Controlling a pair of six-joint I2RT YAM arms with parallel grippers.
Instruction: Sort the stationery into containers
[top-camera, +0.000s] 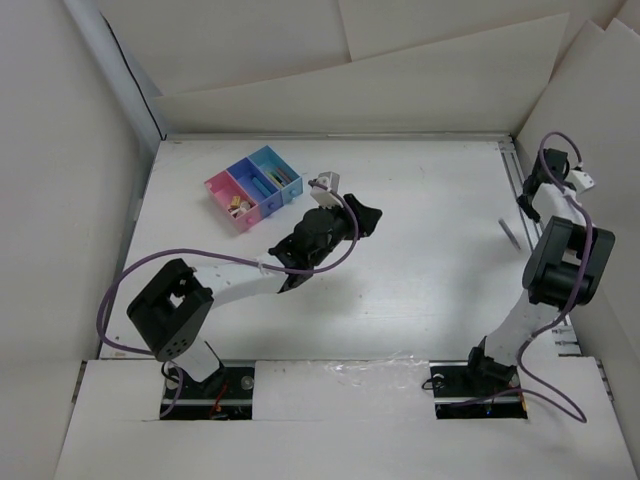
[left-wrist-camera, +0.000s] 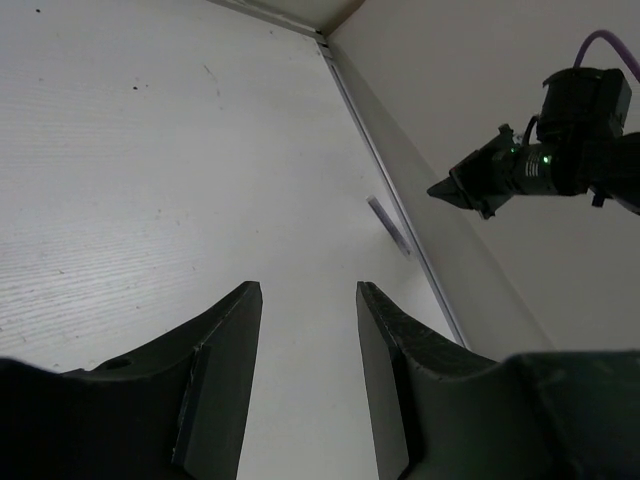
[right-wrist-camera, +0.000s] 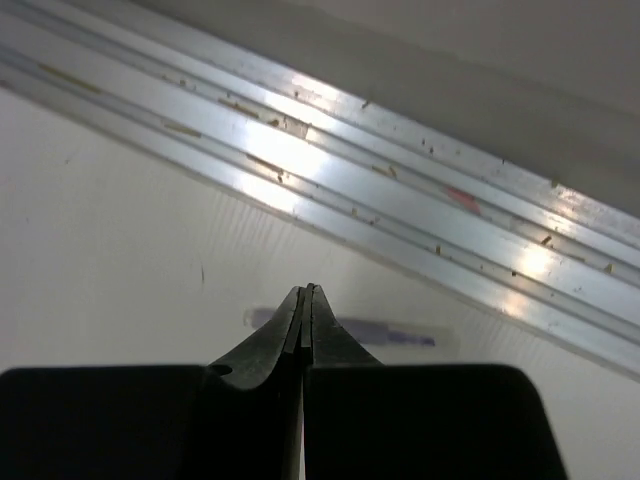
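A pale pen-like item with a violet core (top-camera: 509, 233) lies on the white table near its right edge; in the right wrist view this pen (right-wrist-camera: 380, 331) lies just beyond my right gripper's tips. My right gripper is shut, nothing visible between its fingers, above the table by the metal rail. My left gripper stands open and empty over the middle of the table. Three joined containers, pink (top-camera: 216, 187), dark blue (top-camera: 243, 169) and light blue (top-camera: 266, 153), sit at the back left with small items inside.
A metal rail (right-wrist-camera: 420, 220) runs along the table's right edge beside a white wall (left-wrist-camera: 500, 280). The middle and front of the table (top-camera: 400, 260) are clear.
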